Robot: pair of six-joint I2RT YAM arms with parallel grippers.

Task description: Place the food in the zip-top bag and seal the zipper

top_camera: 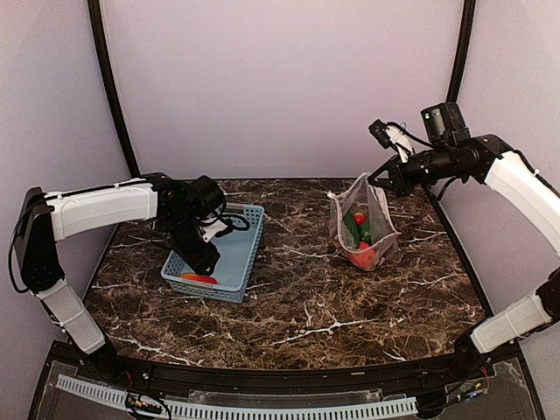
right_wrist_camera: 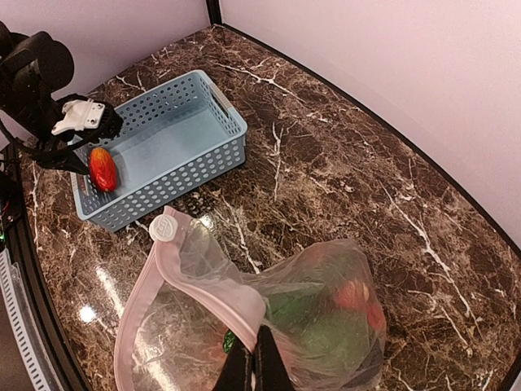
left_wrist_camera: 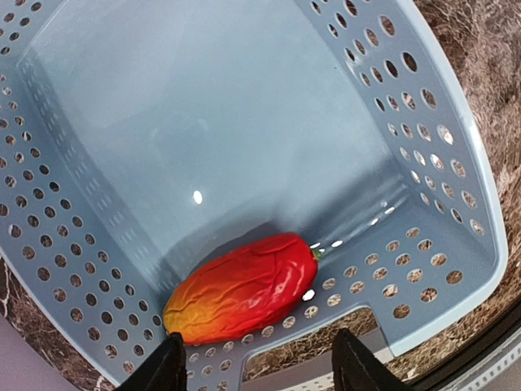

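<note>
A red-and-yellow pepper (left_wrist_camera: 244,289) lies in the near end of the blue basket (top_camera: 253,241), against its end wall. Above it, my left gripper stands open, its fingers apart and nothing between them; the pepper is just ahead of the fingertips in the left wrist view. The clear zip top bag (top_camera: 379,223) stands on the table at right, its mouth open, with red and green food inside. My right gripper is shut on the bag's upper rim and holds it up. The slider (right_wrist_camera: 164,228) shows at one end of the pink zipper strip.
Perforated walls of the basket rise close around the left gripper, with a handle cutout (left_wrist_camera: 309,349) beside the pepper. Bare marble table (top_camera: 297,262) lies between basket and bag. A wall backs the table.
</note>
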